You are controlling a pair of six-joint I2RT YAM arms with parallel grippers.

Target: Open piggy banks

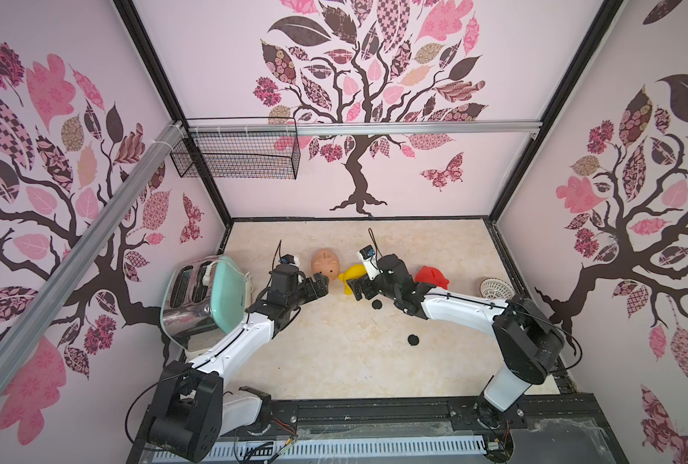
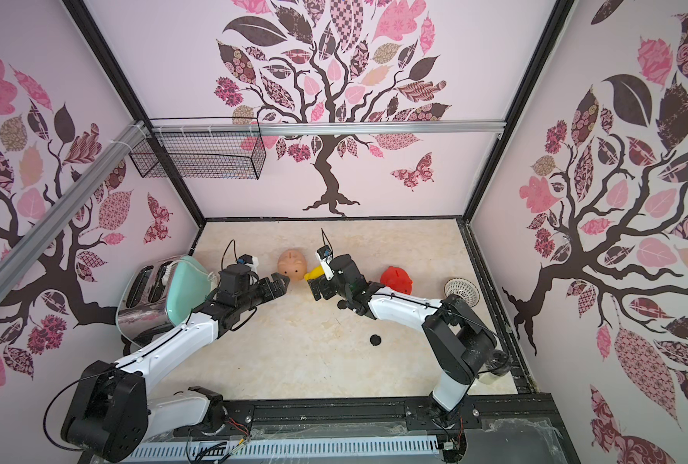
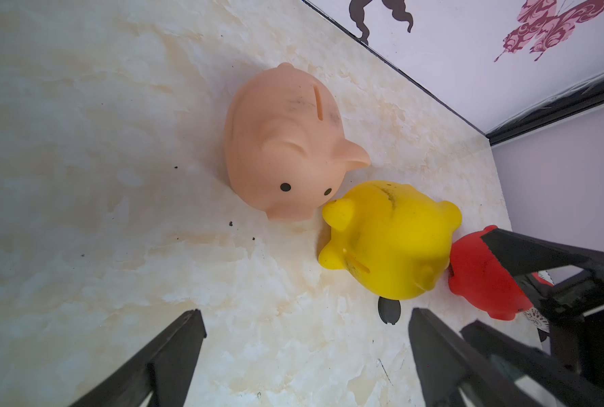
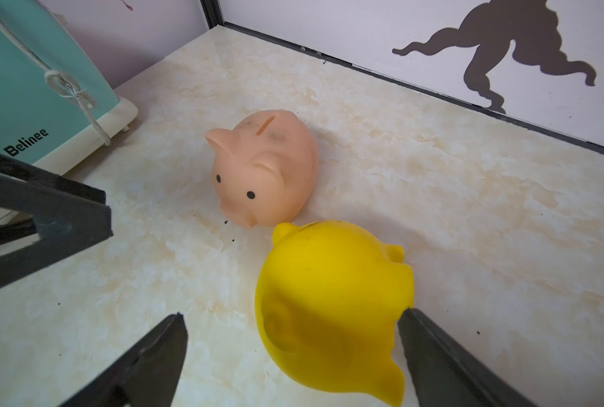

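Observation:
Three piggy banks sit on the table: a pink one (image 3: 281,142) upright with its slot on top, a yellow one (image 4: 322,298) tipped so that feet stick out sideways, and a red one (image 2: 396,280). My left gripper (image 1: 317,286) is open, just left of the yellow bank and in front of the pink. My right gripper (image 1: 357,284) is open at the yellow bank, which appears between its fingers in the right wrist view; contact cannot be told.
A mint toaster (image 1: 228,297) stands at the left, a white patterned bowl (image 1: 497,290) at the right. Small black discs (image 1: 412,339) lie on the table. The front middle is clear.

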